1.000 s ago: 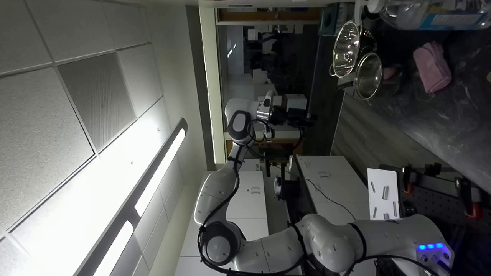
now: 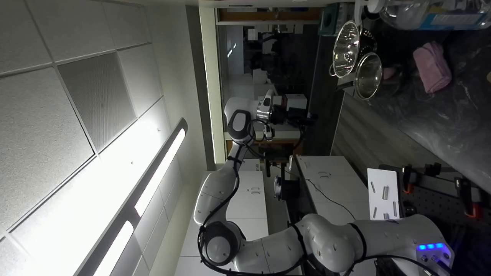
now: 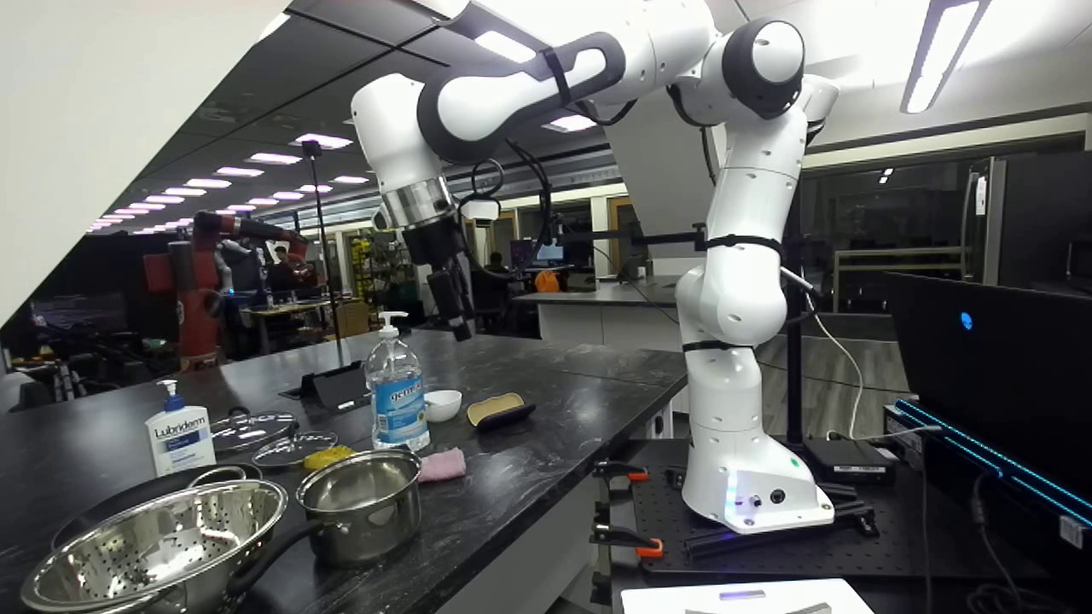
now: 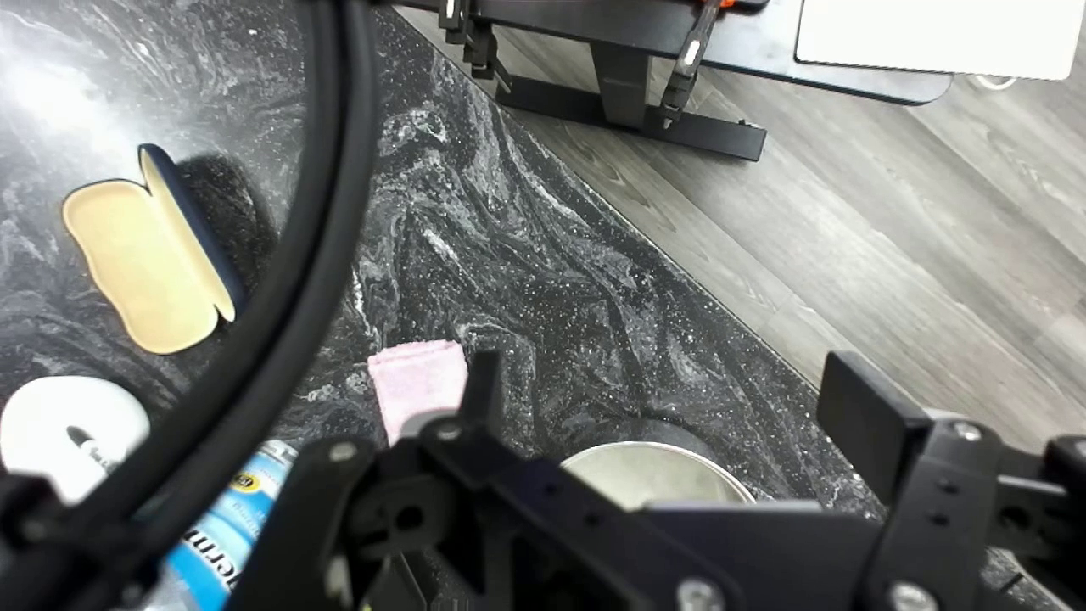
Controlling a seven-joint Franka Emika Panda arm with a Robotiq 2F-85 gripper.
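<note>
High over the dark counter, my gripper is open, its two black fingers wide apart with nothing between them. Under it in the wrist view lie a folded pink cloth (image 4: pixel 412 378), beside the left finger, and the metal pot (image 4: pixel 657 475), partly hidden by the gripper's body. The pot (image 3: pixel 363 512) stands upright and uncovered in exterior view 2, with the pink cloth (image 3: pixel 442 466) behind it. A steel colander (image 3: pixel 153 537) is left of the pot. Behind stands a clear pump bottle (image 3: pixel 397 394) with a blue label.
An open glasses case (image 4: pixel 153 249) and a white bowl (image 3: pixel 442 405) sit farther along the counter. Glass lids (image 3: pixel 292 447), a yellow item (image 3: pixel 328 456) and a lotion bottle (image 3: pixel 181 435) crowd the left side. The counter near the glasses case is mostly clear.
</note>
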